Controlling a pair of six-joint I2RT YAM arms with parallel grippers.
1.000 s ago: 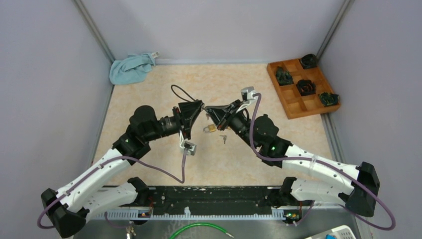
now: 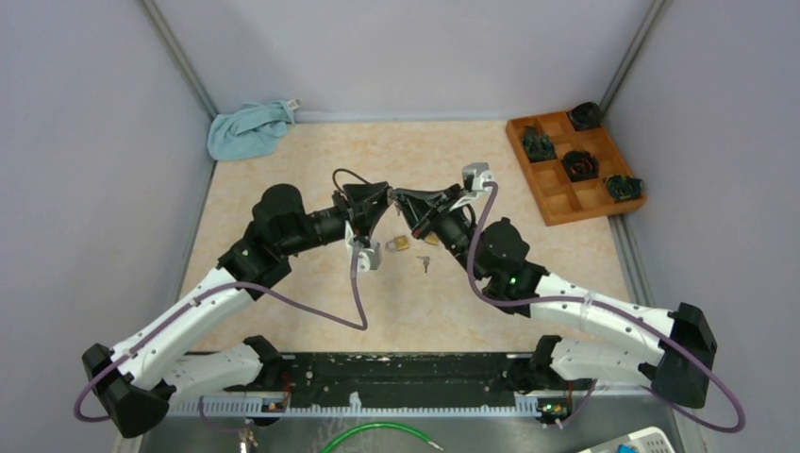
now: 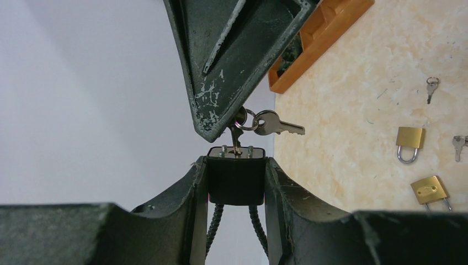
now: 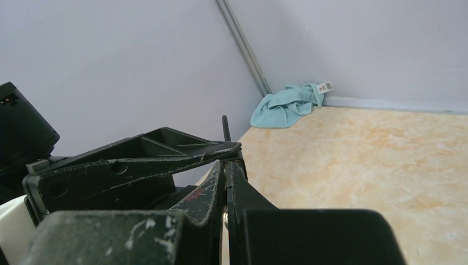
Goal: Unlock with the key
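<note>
A black cable lock (image 3: 236,187) sits between the fingers of my left gripper, its black cable (image 3: 257,226) hanging out at the far side. From above, this left gripper (image 2: 385,192) meets my right gripper (image 2: 398,197) tip to tip. A small key (image 3: 236,139) stands at the lock's top face, its upper part at the shut right fingertips (image 3: 209,124); how deep it goes cannot be told. A second key (image 3: 273,122) dangles from a ring (image 3: 247,120). In the right wrist view, the right fingers (image 4: 209,193) are closed together and the lock is mostly hidden.
Two brass padlocks (image 3: 411,138) lie on the table, with loose keys (image 2: 425,263) close by. A wooden compartment tray (image 2: 557,193) stands at the back right, a blue cloth (image 2: 247,132) at the back left. Open table lies in front of the grippers.
My left gripper has shifted slightly right and toward the back and turned a little, swinging the lock's cable loop with it. The right gripper has moved slightly to the right; the tips stay together.
</note>
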